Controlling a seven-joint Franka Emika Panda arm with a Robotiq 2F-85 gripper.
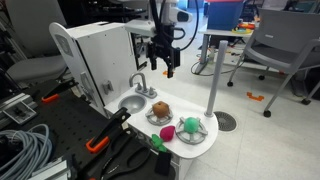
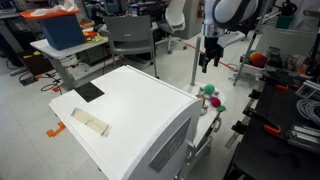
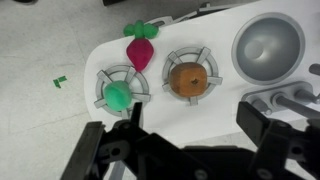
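Observation:
My gripper hangs open above the white toy kitchen counter, its fingers pointing down with nothing between them. Below it, a brown block-like item rests on one grey burner, and a green round item rests on the other. A dark pink strawberry-like piece lies on the counter beside the burners, with a green leafy piece touching it at the edge. In the wrist view, the black fingers show along the lower edge, apart from all the items.
A grey sink with a faucet is set into the counter beside the burners. A white upright post rises at the counter's far edge, and a tall white cabinet stands at the left. Coiled cables lie on the black table.

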